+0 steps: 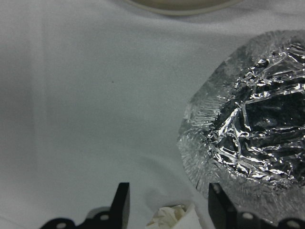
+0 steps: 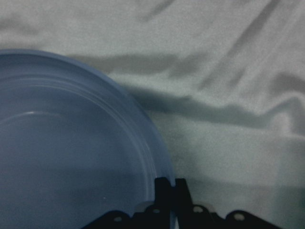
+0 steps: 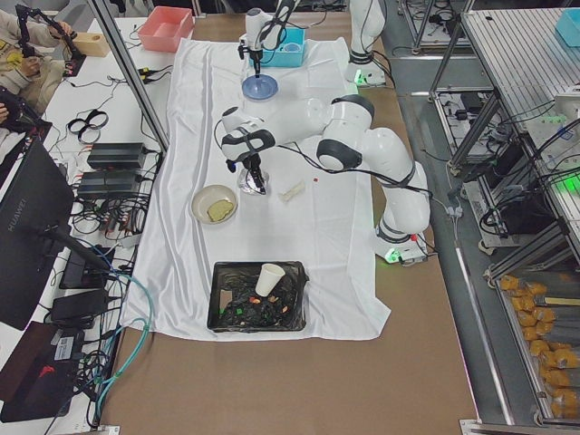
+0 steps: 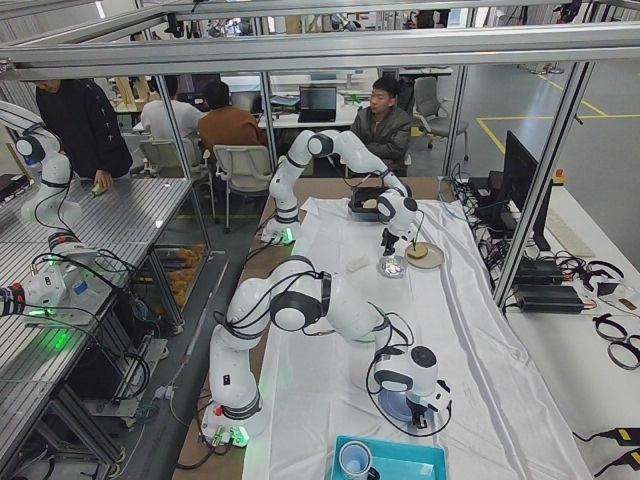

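Observation:
My left gripper is open over the white cloth beside a round foil dish [image 1: 257,129]; crumpled white paper [image 1: 178,219] shows between and below its fingers. The dish is partly hidden by that gripper in the camera left view. A beige plate [image 3: 201,204] with a yellowish piece [image 3: 219,210] lies beside it. My right gripper is shut at the rim of a blue plate [image 2: 71,138], the rim running in between its fingertips.
A black tray [image 3: 236,313] holding a white cup [image 3: 270,276] and small bits lies at one end. A blue bin [image 4: 410,460] with a cup [image 4: 355,460] is at the other. A light strip [image 3: 293,192] lies beside the foil dish. Cloth between tray and plates is clear.

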